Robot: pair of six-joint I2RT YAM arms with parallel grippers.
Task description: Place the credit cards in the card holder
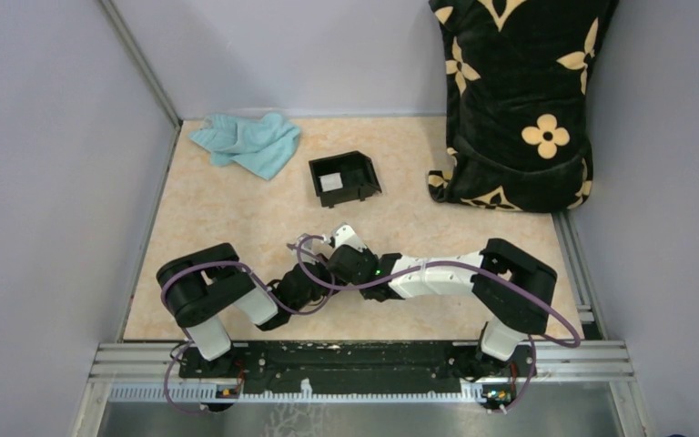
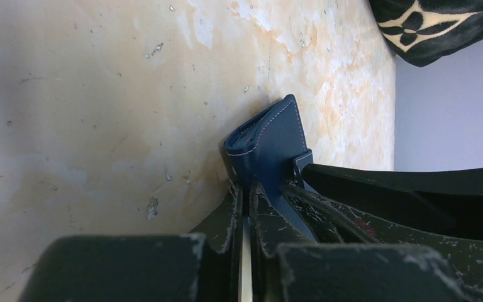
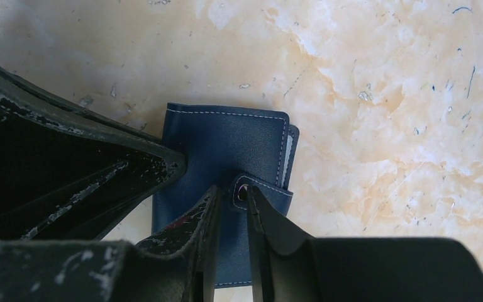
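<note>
A dark blue card holder (image 3: 220, 138) with pale stitching appears in both wrist views; its strap (image 3: 267, 194) has a metal snap and lies across one side. My left gripper is shut on the card holder's edge. Over the strap, the right gripper is open by a narrow gap, the snap showing between its fingertips. Whether they touch the strap, I cannot tell. A thin pale edge shows between the holder's layers; no credit card can be clearly made out. From above, the arms hide the holder.
A black open box (image 1: 355, 177) with a white piece (image 1: 330, 182) inside stands behind the grippers. Left of it lies a blue cloth (image 1: 255, 141). A large black patterned cushion (image 1: 519, 109) fills the back right. Table surface between box and grippers is bare.
</note>
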